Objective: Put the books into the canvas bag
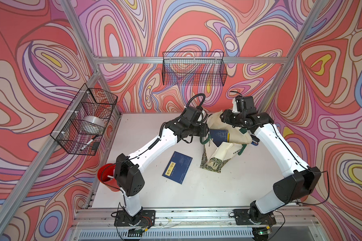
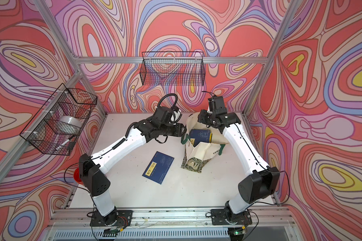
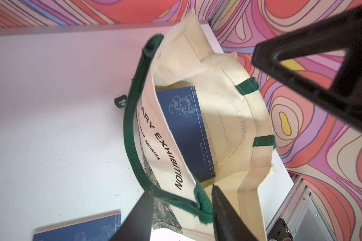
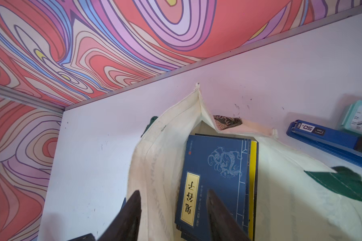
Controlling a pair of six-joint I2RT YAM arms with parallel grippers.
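The canvas bag [image 1: 213, 160] stands open right of centre, its green handles hanging out. Dark blue books [image 4: 213, 184] lie stacked inside it. Another blue book [image 1: 177, 167] lies flat on the table left of the bag. My left gripper is above the bag's left rim and green handle, fingers apart; whether it touches the handle I cannot tell. My right gripper is raised over the bag's interior, fingers apart, nothing seen between them but the books below.
A blue stapler [image 4: 329, 140] and a small clock [image 4: 356, 116] lie to the right of the bag. A red bucket [image 1: 108, 178] is at the front left. The table's left half [image 1: 140, 128] is mostly clear. Wire baskets [image 1: 193, 70] hang on the frame.
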